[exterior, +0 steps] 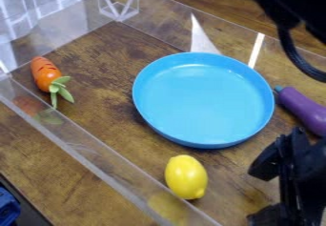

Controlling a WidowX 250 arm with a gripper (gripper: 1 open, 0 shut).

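A black gripper (265, 187) is at the lower right edge, open, its fingers partly out of frame, to the right of a yellow lemon (186, 176). The lemon lies below a round blue plate (201, 98). An orange toy carrot (48, 75) with green leaves lies at the left. A purple eggplant (300, 109) lies right of the plate, partly hidden by the arm.
A wooden surface (95, 87) has clear low walls around it. A dark blue object (7, 209) sits outside at the lower left. The middle left of the surface is clear.
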